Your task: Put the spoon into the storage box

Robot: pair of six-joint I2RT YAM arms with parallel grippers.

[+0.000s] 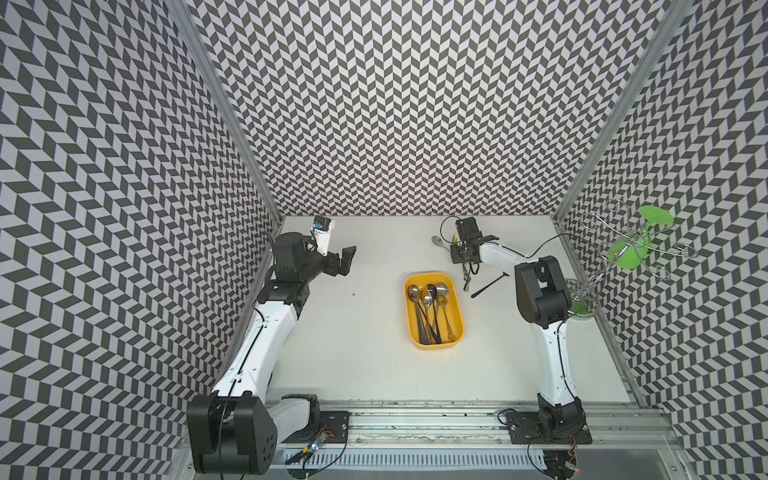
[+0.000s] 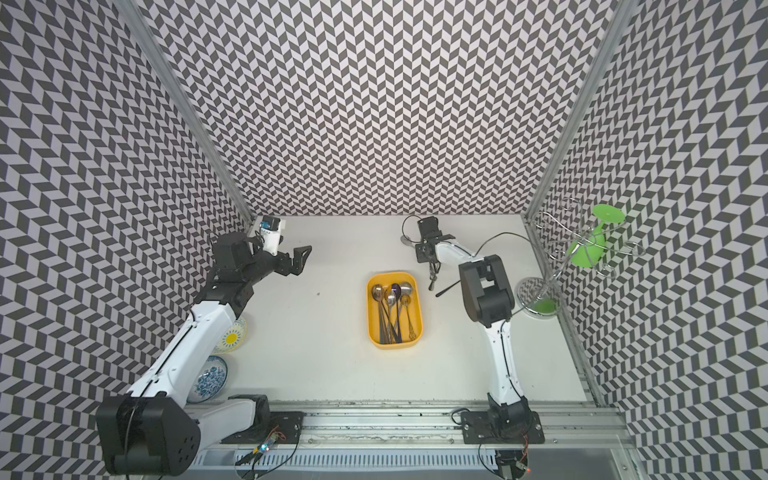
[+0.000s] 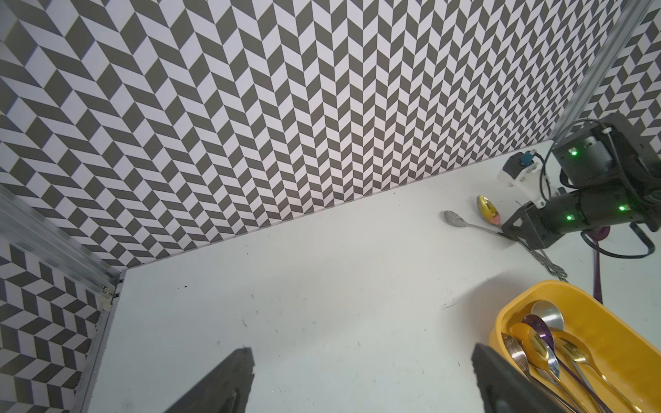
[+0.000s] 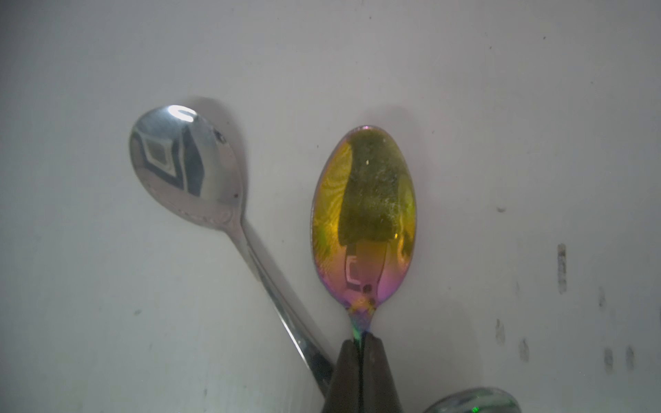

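Observation:
A gold and pink iridescent spoon [image 4: 365, 213] lies bowl up in the right wrist view. My right gripper is shut at its narrow neck, which runs in between the fingertips; its handle is hidden behind them. To the left, a silver spoon [image 4: 186, 165] lies slanted, its handle passing behind the fingers. The yellow storage box [image 1: 408, 312] stands mid-table, nearer the front than the right gripper, with several spoons inside. My left gripper [image 1: 342, 260] is open and empty above the table's left side, far from the spoons.
Near the right gripper lie a dark thin utensil [image 1: 489, 285] and another silver piece of cutlery [image 1: 466, 280]. A wire rack with green parts [image 1: 628, 252] stands at the right edge. Bowls [image 2: 209, 377] sit at the left edge. Table between left gripper and box is clear.

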